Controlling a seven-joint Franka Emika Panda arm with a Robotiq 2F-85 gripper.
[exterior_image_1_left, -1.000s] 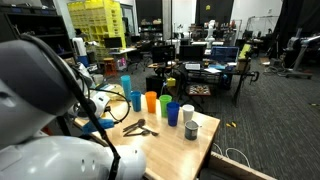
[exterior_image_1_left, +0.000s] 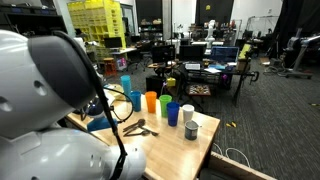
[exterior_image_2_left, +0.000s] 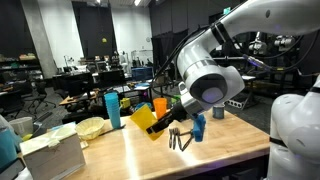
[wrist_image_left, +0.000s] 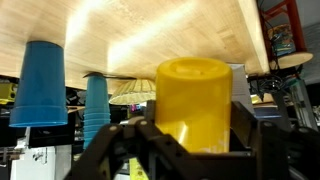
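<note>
My gripper is shut on a yellow-orange cup (wrist_image_left: 193, 100), which fills the lower middle of the wrist view with a round end towards the camera. In exterior view 2 the yellow cup (exterior_image_2_left: 144, 118) hangs tilted above the wooden table, to the left of the arm. The arm's large white and black links crowd the left of exterior view 1, where I cannot make out the cup in the fingers.
An orange cup (exterior_image_1_left: 151, 102), a green cup (exterior_image_1_left: 165, 104), a blue cup (exterior_image_1_left: 173, 113), a white cup (exterior_image_1_left: 188, 113) and a grey mug (exterior_image_1_left: 191, 130) stand on the table. Dark utensils (exterior_image_1_left: 140, 128) lie nearby. A basket (exterior_image_2_left: 90, 128) and white box (exterior_image_2_left: 50, 155) are elsewhere.
In exterior view 1 the arm has shifted at the left, and the pale parts seen beside its dark link before are now largely covered. The cups on the table stay where they were.
</note>
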